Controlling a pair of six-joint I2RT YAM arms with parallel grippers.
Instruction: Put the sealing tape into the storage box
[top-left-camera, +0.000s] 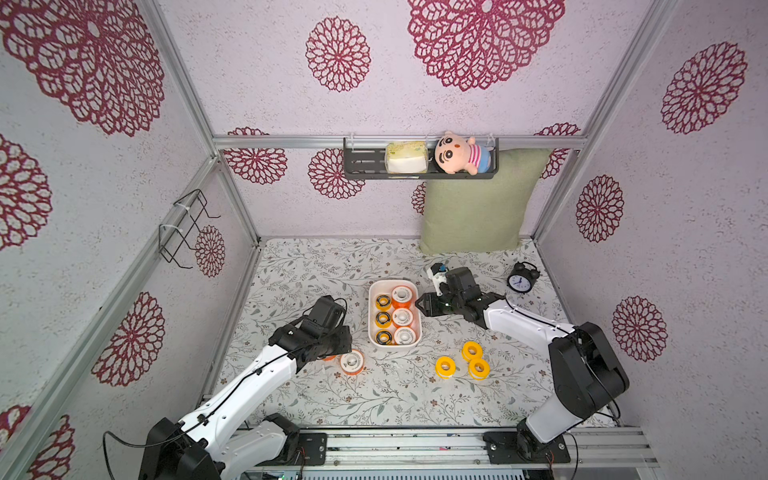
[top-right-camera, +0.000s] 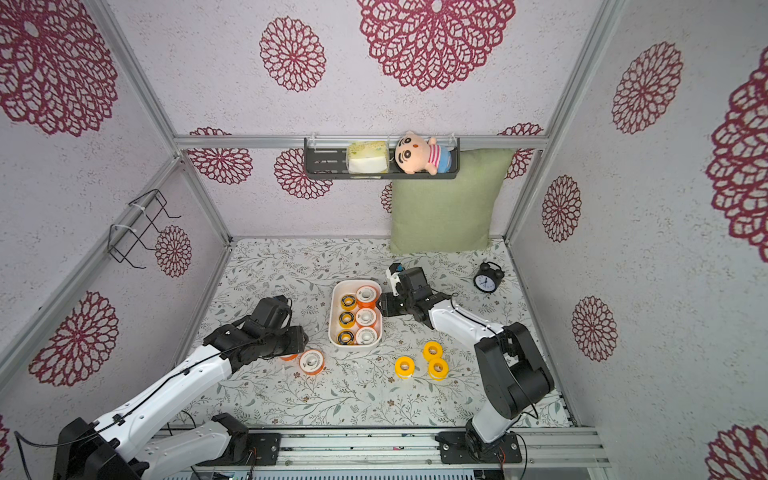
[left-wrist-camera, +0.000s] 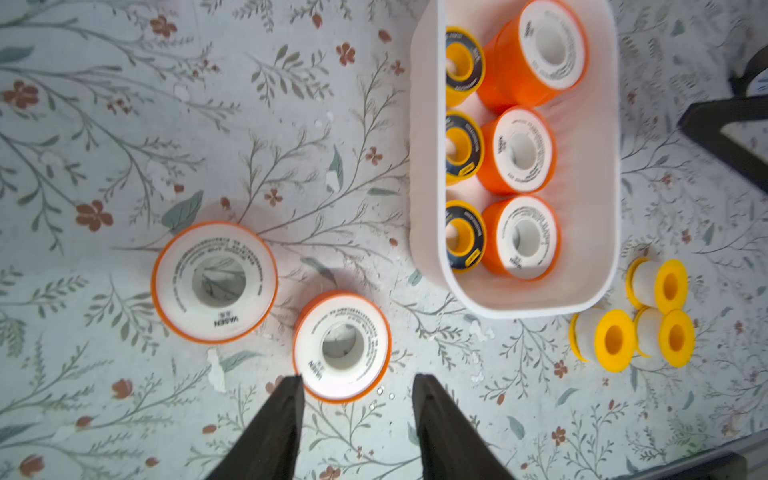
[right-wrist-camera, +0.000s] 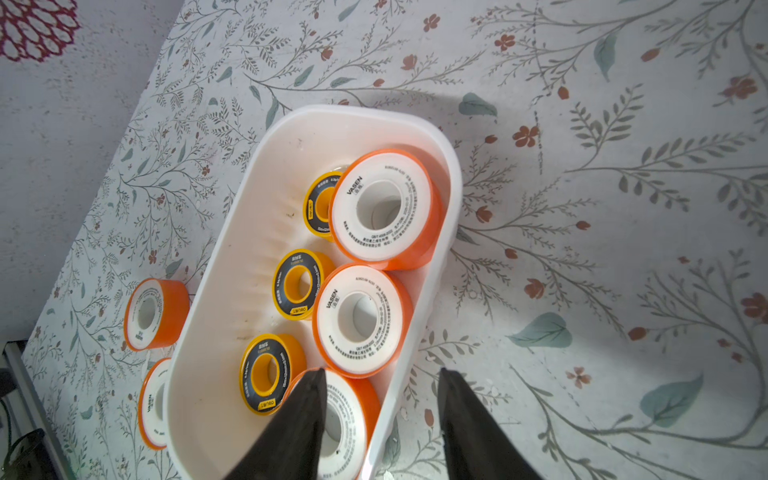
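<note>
A white storage box (top-left-camera: 370, 332) stands mid-table, holding a row of orange-and-white tape rolls (left-wrist-camera: 524, 152) beside a row of smaller yellow-and-black rolls (right-wrist-camera: 297, 285). Left of it on the table lie two more orange-and-white rolls, one nearer the box (left-wrist-camera: 342, 348) and one farther off (left-wrist-camera: 214, 281). My left gripper hovers over this pair, its fingers apart with nothing gripped; from above it partly covers the farther roll. At the box's right side, my right gripper is open and empty, its fingertips above the rim.
Several yellow-rimmed white rolls (top-left-camera: 472, 352) lie on the table right of the box. Behind the right arm stands a black alarm clock (top-left-camera: 522, 277). A green pillow (top-left-camera: 480, 212) leans against the back wall. The front-middle table is clear.
</note>
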